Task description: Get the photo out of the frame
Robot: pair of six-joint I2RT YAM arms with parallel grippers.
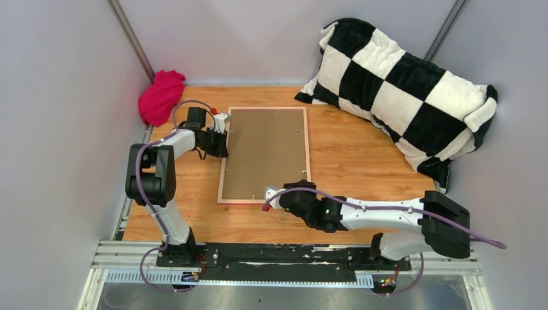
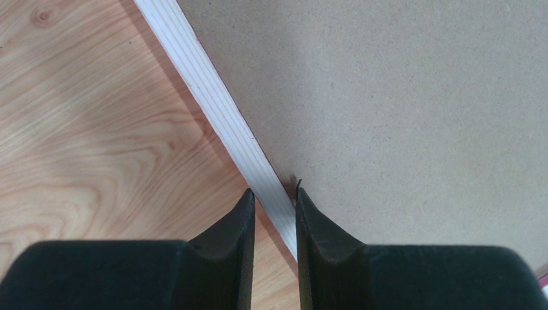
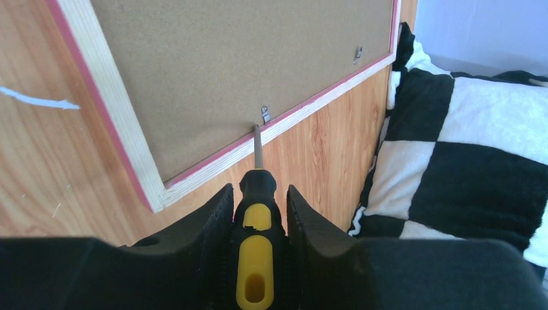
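Observation:
The frame (image 1: pixel 306 139) lies back side up, its brown backing board (image 1: pixel 263 152) showing, with small metal tabs round the rim. My left gripper is shut on the frame's pale left edge (image 2: pixel 213 97). My right gripper is shut on a screwdriver (image 3: pixel 257 219) with a black and yellow handle. Its metal blade points at the backing board beside a metal tab (image 3: pixel 265 114) near the frame's inner edge, close to a corner. The photo itself is not visible.
A checkered pillow (image 1: pixel 407 97) fills the back right. A red cloth (image 1: pixel 160 97) lies at the back left. Bare wooden table (image 1: pixel 362 161) shows between frame and pillow and along the front.

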